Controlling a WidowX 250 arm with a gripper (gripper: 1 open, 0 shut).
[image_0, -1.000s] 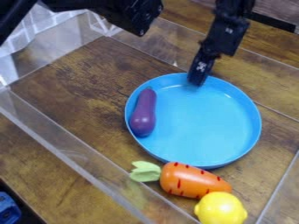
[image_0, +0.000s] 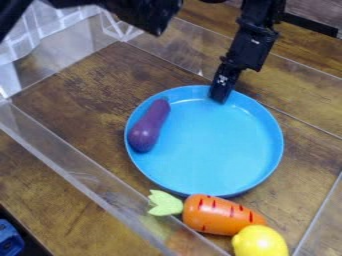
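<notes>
My gripper (image_0: 221, 92) reaches down from the top of the camera view to the back rim of a blue plate (image_0: 214, 160), its tip at the rim and shut, with nothing visible between its fingers. A purple eggplant (image_0: 148, 126) lies on the left side of the plate. In front of the plate are an orange carrot (image_0: 218, 214) with green leaves and a yellow lemon (image_0: 259, 241) at the bottom right.
Clear plastic walls edge the wooden surface (image_0: 74, 95) at the back, left and front. The wood left of the plate is bare. A small blue object shows in the lower left corner.
The plate has shifted left and slightly toward the front, with the eggplant on it. My gripper's tip has moved slightly left along with it.
</notes>
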